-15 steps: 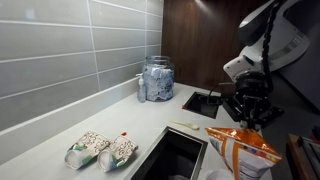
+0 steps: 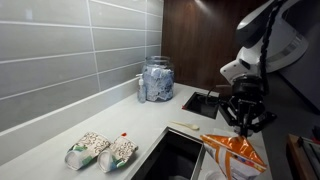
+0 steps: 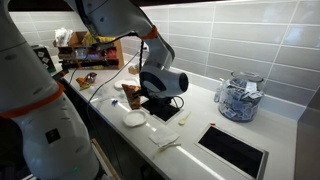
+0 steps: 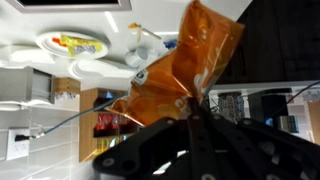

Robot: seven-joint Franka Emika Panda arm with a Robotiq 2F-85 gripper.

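Note:
An orange and white bag (image 2: 235, 157) hangs from my gripper (image 2: 243, 129) at the right of exterior view 1, just past the black sink basin. The gripper is shut on the bag's upper edge. Exterior view 2 shows the bag (image 3: 132, 96) small beside the dark gripper, above the counter's front side. In the wrist view the bag (image 4: 175, 78) stretches slantwise across the middle, its lower end near the gripper. It covers part of what lies behind it.
A black sink basin (image 2: 172, 158) is sunk in the white counter. A big glass jar (image 2: 158, 79) and a small bottle (image 2: 141, 90) stand by the wall. Two patterned cartons (image 2: 87, 150) lie front left. White plates (image 3: 133, 118) sit near the counter's front edge.
My gripper has shifted slightly left and down in exterior view 1. The bag has turned with it and now shows a narrower, more tilted face. The counter objects are unchanged.

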